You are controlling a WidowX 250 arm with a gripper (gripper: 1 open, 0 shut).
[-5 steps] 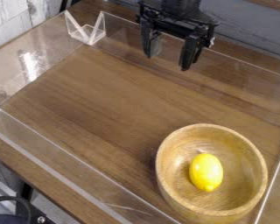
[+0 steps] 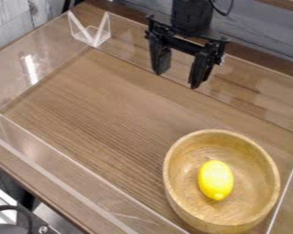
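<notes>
My black gripper (image 2: 182, 62) is high at the back centre of the camera view, open, with nothing seen between its fingers. In the lower right, a wooden bowl (image 2: 187, 180) holds a yellow oval object (image 2: 215, 180), well apart from the gripper.
A brown wooden tabletop (image 2: 94, 128) fills most of the view, with wide free room at the centre and left. A clear plastic piece (image 2: 92, 30) stands at the back left. Dark cables lie at the lower left corner.
The gripper has moved slightly down in the view and a little to the right. The bowl and yellow object have not moved.
</notes>
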